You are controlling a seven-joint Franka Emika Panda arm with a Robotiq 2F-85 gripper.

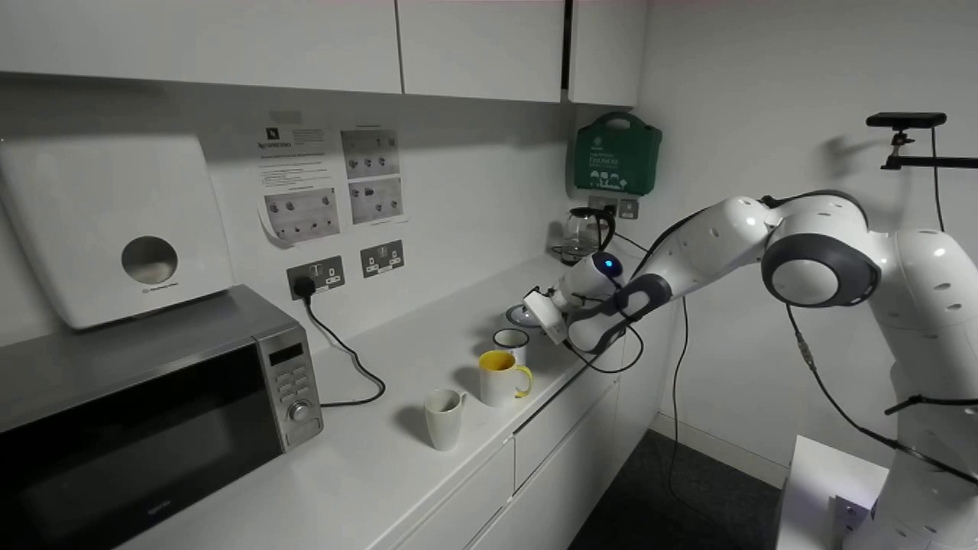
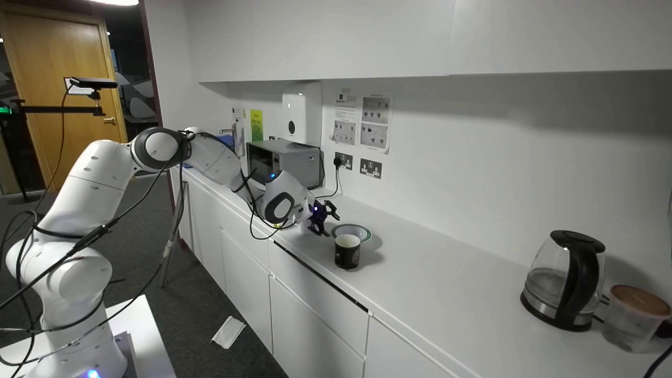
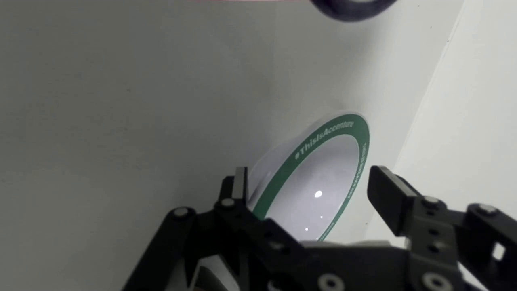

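A white bowl (image 3: 320, 179) with a green lettered rim appears tilted in the wrist view, beyond my gripper. The fingers stand apart, and part of the bowl shows between them. Its near rim lies close to the left finger (image 3: 238, 186); whether they touch, I cannot tell. In exterior view 2, my gripper (image 2: 332, 221) is low over the counter, beside the bowl (image 2: 360, 231). A dark cup (image 2: 347, 254) stands in front of that bowl. Exterior view 1 shows only part of the bowl (image 1: 522, 316), with my fingers hidden behind the wrist.
Several cups line the counter: a dark-rimmed one (image 1: 510, 340), a yellow-lined mug (image 1: 496, 382) and a white mug (image 1: 444, 422). The microwave (image 1: 293, 385) is further left. A kettle (image 2: 560, 283) and a lidded tub (image 2: 633, 321) stand at the other end, with clear counter before them.
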